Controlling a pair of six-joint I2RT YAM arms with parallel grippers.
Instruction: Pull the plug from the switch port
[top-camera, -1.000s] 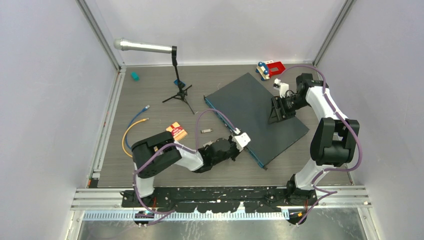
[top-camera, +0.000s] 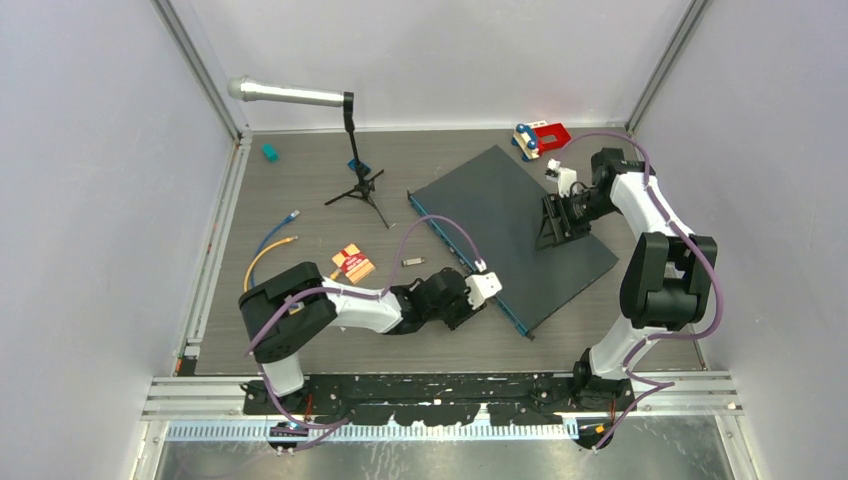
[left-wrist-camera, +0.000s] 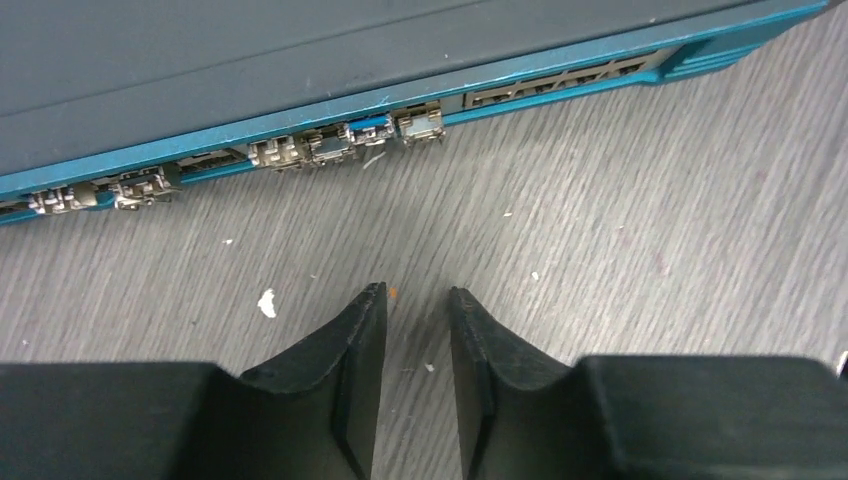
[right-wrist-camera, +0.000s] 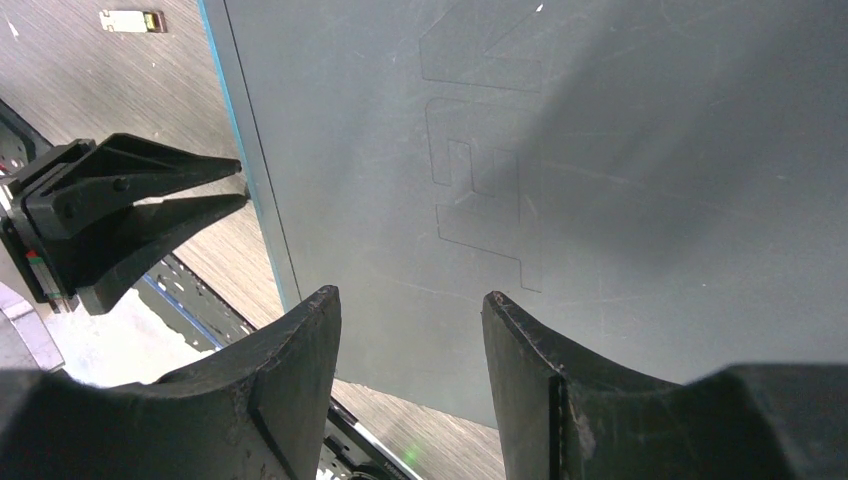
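The dark switch (top-camera: 520, 250) lies tilted on the table, its teal front edge facing left; in the left wrist view its row of metal-cased plugs (left-wrist-camera: 330, 145) shows, a blue piece on one, with no cable attached. My left gripper is part open just in front of that edge, nothing between its fingers. My right gripper stands open above the switch's top, holding nothing. Which plug is to be pulled is not clear.
A small silver module (top-camera: 412, 262), an orange card (top-camera: 352, 262), blue and yellow cables (top-camera: 270, 250) and a tripod (top-camera: 362, 188) lie to the left. A red toy (top-camera: 550, 135) sits at the back right.
My left arm has shifted slightly, now a little left of where it was about a second ago. The right arm and switch look unchanged.
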